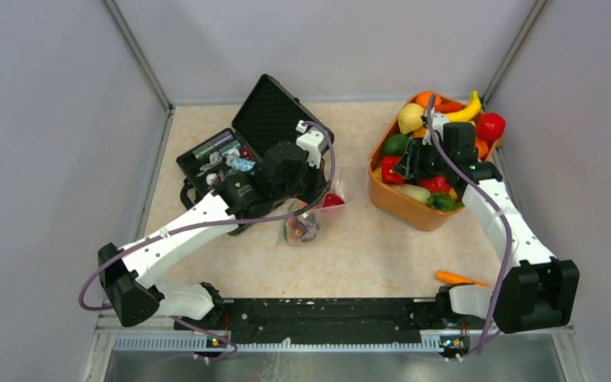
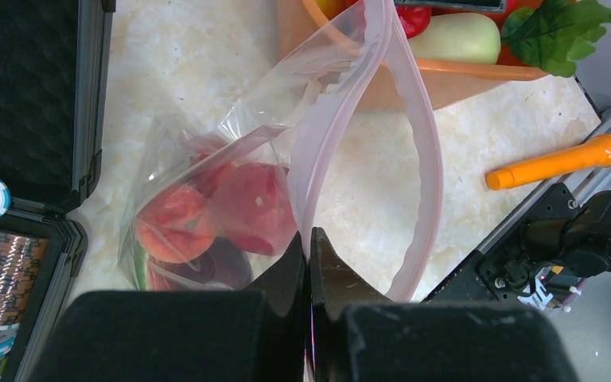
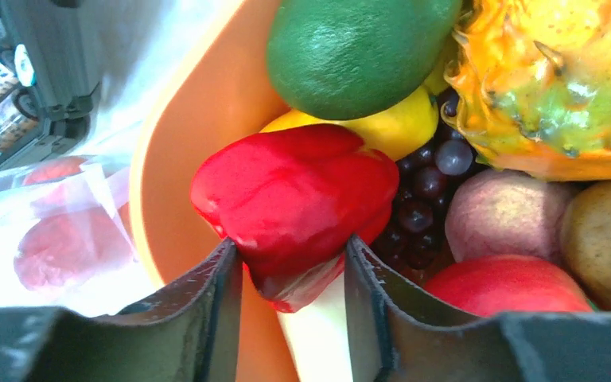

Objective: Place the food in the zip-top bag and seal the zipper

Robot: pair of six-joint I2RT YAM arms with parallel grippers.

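Note:
The clear zip bag lies on the counter with red, round food inside. My left gripper is shut on its pink zip edge, and the mouth gapes as a loop. My right gripper is over the orange basket, its fingertips either side of a red bell pepper, touching or close to it; whether it holds the pepper firmly I cannot tell.
An open black case with chips stands at the back left. An orange carrot-like object lies at the front right. The basket holds several other fruits and vegetables. The counter's front middle is clear.

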